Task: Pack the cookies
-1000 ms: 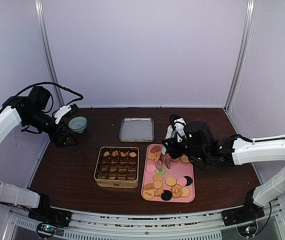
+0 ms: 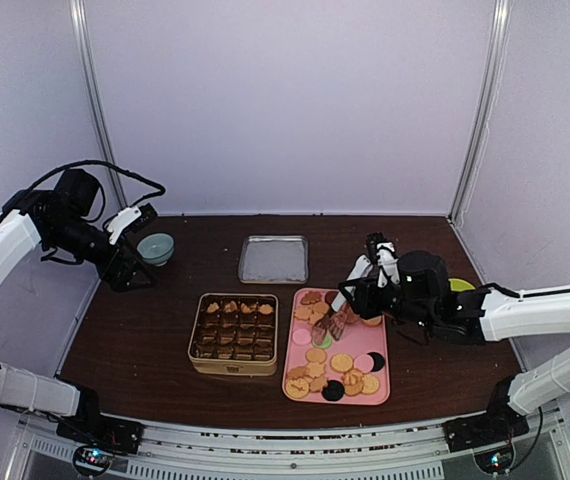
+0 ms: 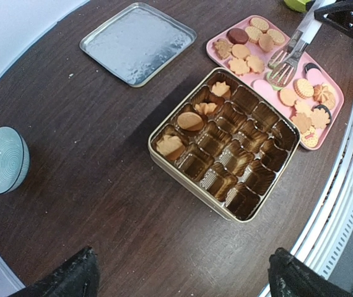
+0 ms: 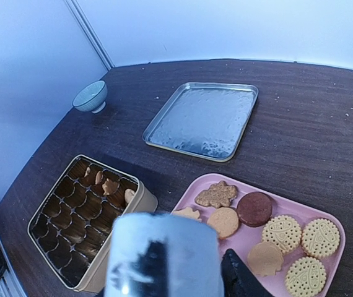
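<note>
A pink tray point(image 2: 300, 380) of assorted cookies sits right of a gold tin point(image 2: 235, 368) with compartments, a few holding cookies along the back. My right gripper point(image 2: 360, 290) grasps white-handled metal tongs point(image 3: 308, 28), their part-spread heads point(image 3: 283, 71) low over the tray's middle cookies; whether they touch a cookie is unclear. The handle fills the lower middle of the right wrist view, blurred. My left gripper is open and empty, raised at the left of the table.
An empty metal tray point(image 2: 273, 258) lies behind the tin. A blue bowl point(image 2: 155, 249) stands at back left, and a yellow-green bowl point(image 2: 460, 285) is partly hidden at right. The left front table is clear.
My right gripper and the tongs have shifted right and slightly toward the front over the pink tray. The left arm is nearly unchanged.
</note>
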